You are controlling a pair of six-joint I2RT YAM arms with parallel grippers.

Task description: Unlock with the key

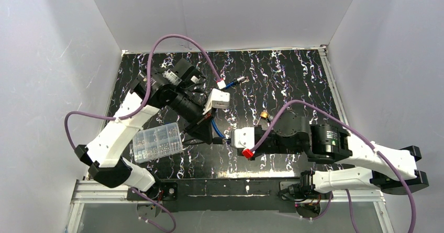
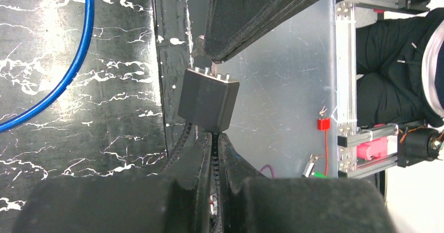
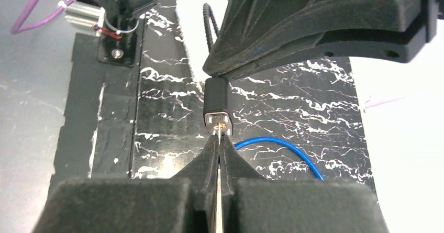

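In the left wrist view a black box-shaped lock (image 2: 208, 98) with several small metal studs on its upper face is held up in the air. A black braided cable (image 2: 180, 143) runs down from it. My left gripper is shut on the cable just below the lock. The key (image 3: 219, 132), thin and seen nearly edge-on, stands between the fingertips of my right gripper, which is shut on it. Its tip reaches the lock's end face (image 3: 218, 121) in the right wrist view; how deep it sits, I cannot tell. From above, the arms mostly cover both.
A clear compartment box (image 1: 157, 143) stands at the left. A blue cable (image 1: 218, 128) passes below the grippers, with a metal connector (image 1: 241, 79) farther back. Near the right gripper is a small brass-coloured object (image 1: 264, 114). The table's back right is free.
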